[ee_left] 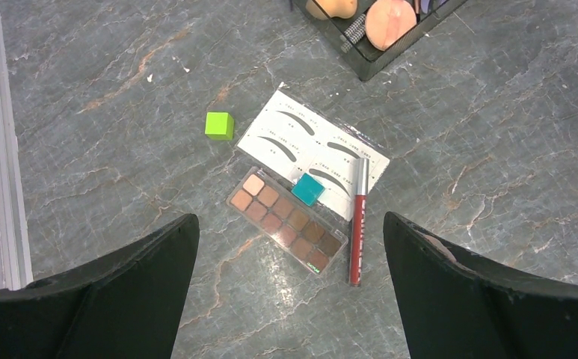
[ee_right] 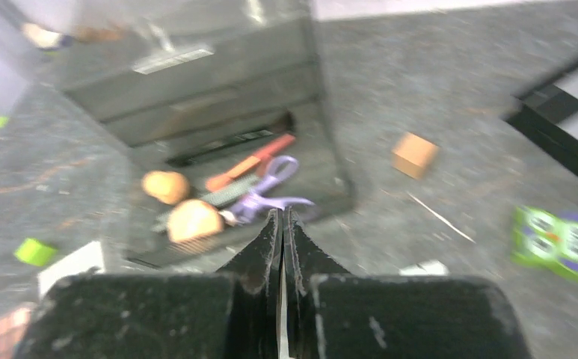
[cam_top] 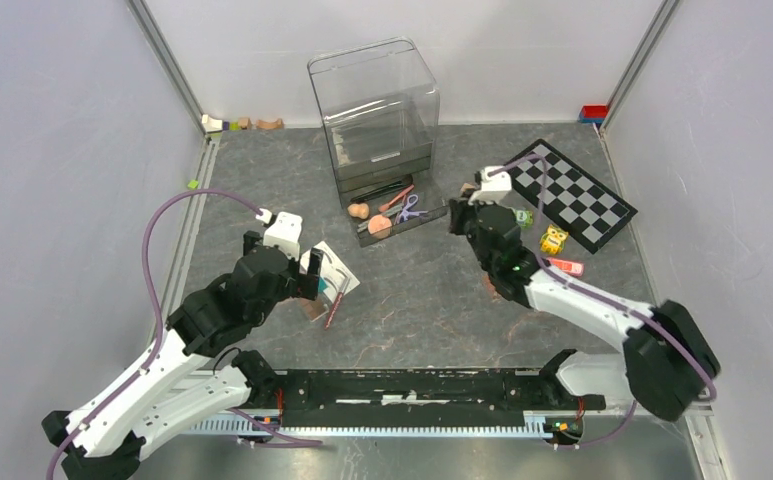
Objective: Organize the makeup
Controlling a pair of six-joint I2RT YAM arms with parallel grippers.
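Observation:
A clear organizer (cam_top: 372, 100) has a lower tray holding scissors (ee_right: 267, 194), a sponge (ee_right: 164, 186), a round pink puff (ee_left: 389, 24) and several slim items. My left gripper stands open above an eyeshadow palette (ee_left: 278, 217), a brow stencil sheet (ee_left: 278, 134) and a red-and-silver pencil (ee_left: 358, 247). My right gripper is shut, nothing visible between its fingers, in front of and right of the organizer; its view is blurred.
A checkerboard (cam_top: 568, 195), a green item (ee_right: 540, 239), a yellow toy (cam_top: 553, 240), a pink tube (cam_top: 566, 266) and a wooden cube (ee_right: 414, 155) occupy the right. A green cube (ee_left: 219, 126) lies left. The front middle is mostly clear.

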